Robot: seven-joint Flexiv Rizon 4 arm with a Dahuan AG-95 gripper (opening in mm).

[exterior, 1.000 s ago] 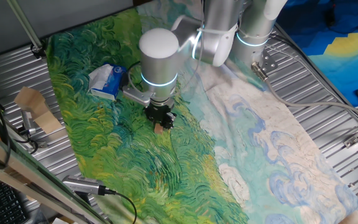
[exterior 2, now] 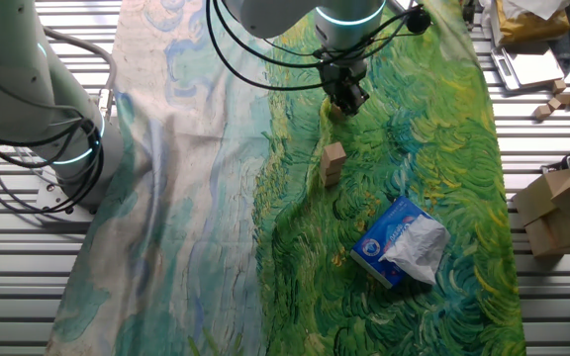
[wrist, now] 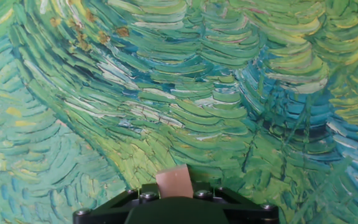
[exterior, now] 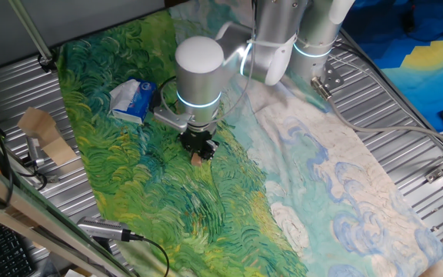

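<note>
My gripper (exterior: 198,151) is lowered close to the cloth, with a small wooden block (exterior: 196,159) at its fingertips. In the wrist view, this block (wrist: 174,182) stands between the two fingers, slightly turned. Whether the fingers press on it or only stand around it, I cannot tell. Exterior view 2 has the gripper (exterior 2: 347,97) over the block (exterior 2: 337,114), which it partly hides. Apart from it, a small upright stack of wooden blocks (exterior 2: 332,164) stands on the cloth; the arm hides this stack in exterior view 1.
A blue tissue box (exterior 2: 388,240) with a white tissue sticking out lies on the painted cloth (exterior 2: 206,198), not far from the stack. Off the cloth are an open cardboard box (exterior: 46,137) and several loose blocks (exterior 2: 559,99). Much of the cloth is bare.
Over the last second the arm has shifted very slightly, its upper part a little right and down in exterior view 1. The block at the fingertips shows no clear movement.
</note>
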